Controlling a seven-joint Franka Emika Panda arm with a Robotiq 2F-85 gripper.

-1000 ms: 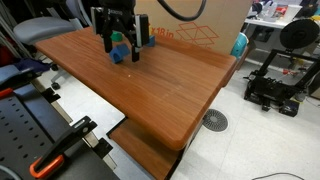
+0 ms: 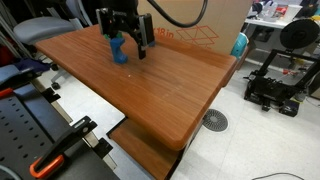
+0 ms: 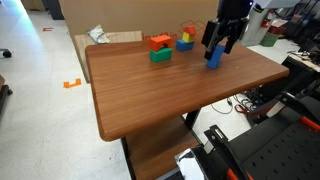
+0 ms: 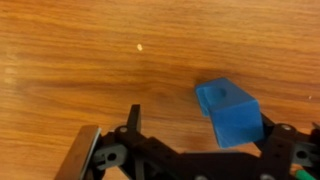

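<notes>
A tall blue block (image 2: pixel 119 50) stands on the wooden table (image 2: pixel 165 88), near its far left in exterior view 1. My gripper (image 2: pixel 125 50) is above the table, its fingers apart on either side of the blue block. In the wrist view the blue block (image 4: pixel 236 115) is close to the right finger (image 4: pixel 275 135), with a wide gap to the left finger (image 4: pixel 131 122). Whether the block touches the right finger cannot be told. Exterior view 2 has the gripper (image 3: pixel 218 46) over the blue block (image 3: pixel 214 58) near the table's right side.
A green block (image 3: pixel 161 55) with an orange-red block (image 3: pixel 160 42) on it stands left of the gripper in exterior view 2. Behind it is a blue block (image 3: pixel 185 45) with red and yellow pieces. The table's left half is mostly clear.
My gripper has shifted a little to the right in exterior view 1. More of the blue block shows between the fingers; the colored blocks behind are now mostly hidden.
</notes>
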